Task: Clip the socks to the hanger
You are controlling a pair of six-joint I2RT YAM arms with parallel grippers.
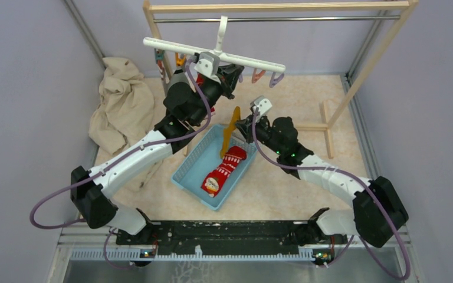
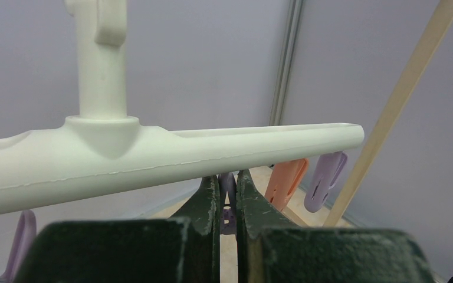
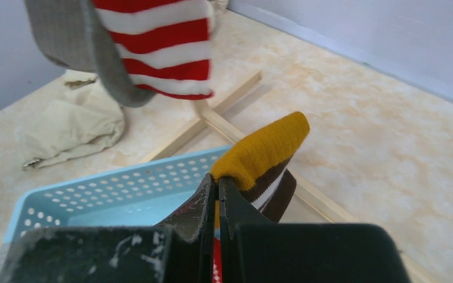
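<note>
The white hanger (image 2: 265, 141) has coloured clips, among them an orange clip (image 2: 284, 180) and a purple clip (image 2: 324, 177). My left gripper is shut on a purple clip under the bar. My right gripper is shut on a yellow sock (image 3: 265, 147), raised above the blue basket (image 1: 180, 180). A red sock (image 1: 221, 171) lies in the basket. Grey and red-striped socks (image 3: 159, 47) hang higher up in the right wrist view.
The wooden rack (image 1: 365, 62) with a metal rod stands behind. A beige cloth (image 1: 118, 112) lies at the left. The floor right of the basket is clear.
</note>
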